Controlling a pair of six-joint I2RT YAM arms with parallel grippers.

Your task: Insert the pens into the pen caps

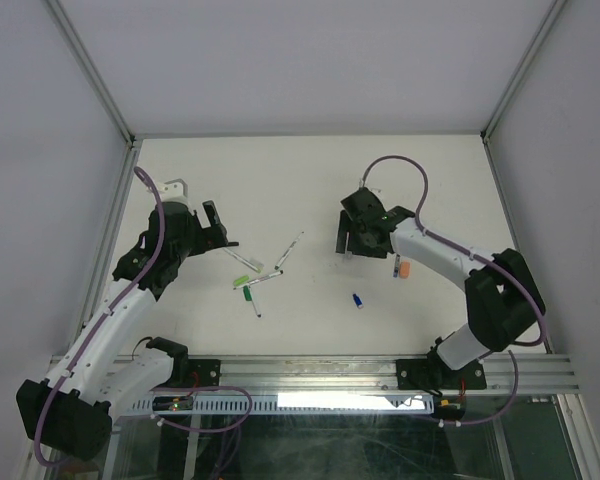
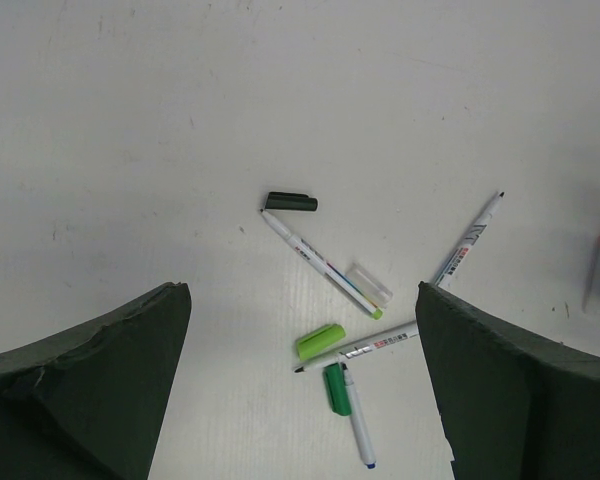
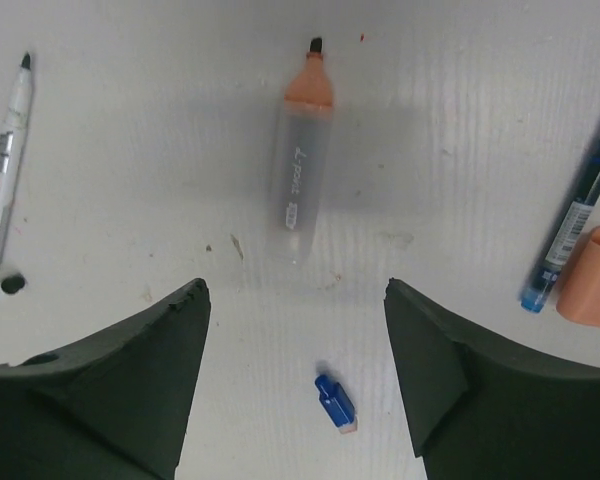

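My right gripper is open above an orange-and-grey marker [image 3: 300,170] lying tip-away. An orange cap [image 3: 588,275] and dark blue pen [image 3: 570,230] lie to its right, a small blue cap [image 3: 335,400] below. My left gripper hangs open over the left group: white pens [image 2: 320,265] with black, green and blue ends, a black cap [image 2: 290,201], clear cap [image 2: 370,285], light green cap [image 2: 320,340] and dark green cap [image 2: 337,390].
The white table [image 1: 310,170] is clear at the back and along the front middle, bordered by metal rails and walls.
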